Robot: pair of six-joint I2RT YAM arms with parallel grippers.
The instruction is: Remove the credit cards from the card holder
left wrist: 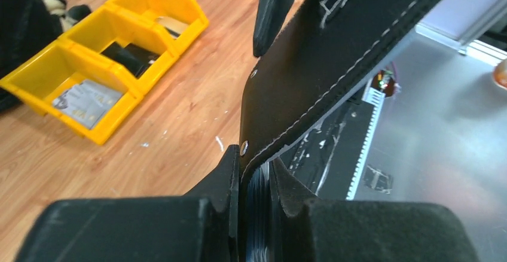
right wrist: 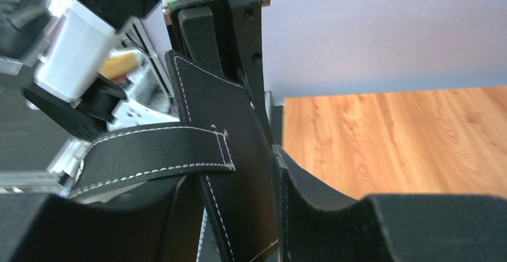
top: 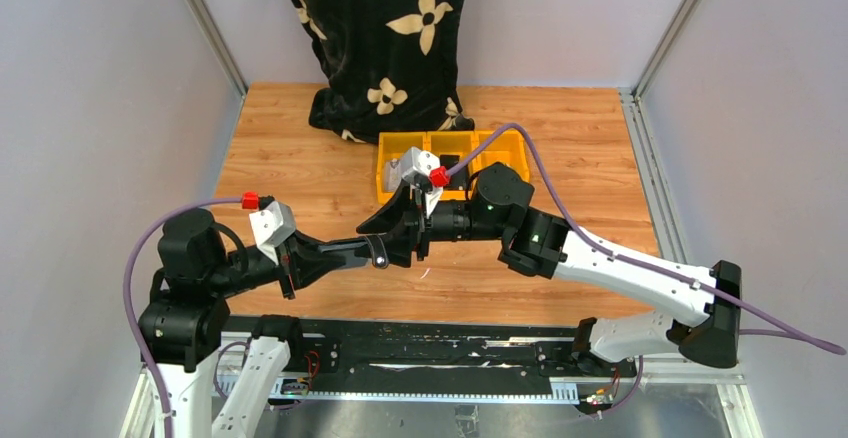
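In the left wrist view, the black stitched card holder [left wrist: 335, 52] rises from between the fingers of my left gripper, which is shut on its end. Pale card edges [left wrist: 258, 208] show low down between those fingers. The top view has the holder [top: 348, 256] spanning the gap between both grippers, its strap and snap [top: 378, 250] near the right one. My right gripper is open, fingers on either side of the holder [right wrist: 248, 196]; the strap [right wrist: 149, 154] sticks out sideways past its left finger. Whether its pads touch the leather cannot be told.
A yellow three-compartment tray [top: 430, 139] stands behind the arms, with a clear packet [left wrist: 88, 101] and a black item [left wrist: 133, 57] inside. A dark flowered cloth [top: 390, 48] hangs at the back. The wooden table [top: 580, 188] is free on the right.
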